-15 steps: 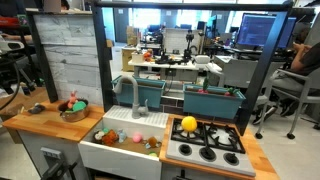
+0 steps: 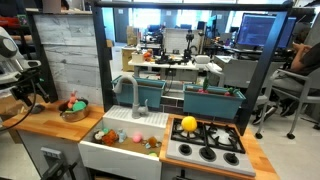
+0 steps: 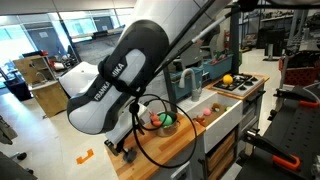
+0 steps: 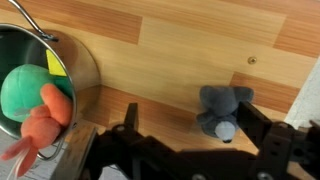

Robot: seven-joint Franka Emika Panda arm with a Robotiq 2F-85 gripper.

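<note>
A small dark grey plush toy point(image 4: 222, 108) with a lighter grey tip lies on the wooden counter point(image 4: 180, 50). My gripper is open above the counter, its black fingers point(image 4: 268, 135) wide apart. In the wrist view the toy sits nearer the right finger and partly beyond the fingertips; nothing is gripped. From exterior view 2, the gripper point(image 3: 122, 138) hangs low over the counter's near end, close to the toy point(image 3: 130, 154). The arm hides part of that area in exterior view 1.
A metal bowl point(image 4: 82, 75) holding colourful plush items stands left of the gripper in the wrist view. Farther along are a white sink point(image 2: 112, 158) with toys inside, a tall faucet point(image 2: 133, 92), and a stove point(image 2: 210, 150) bearing a yellow ball point(image 2: 189, 124). A wooden wall panel point(image 2: 70, 55) rises behind.
The arm has come farther into exterior view 1 from the left, and the gripper now hovers around the grey toy's end of the counter. Bowl, sink and stove look unchanged.
</note>
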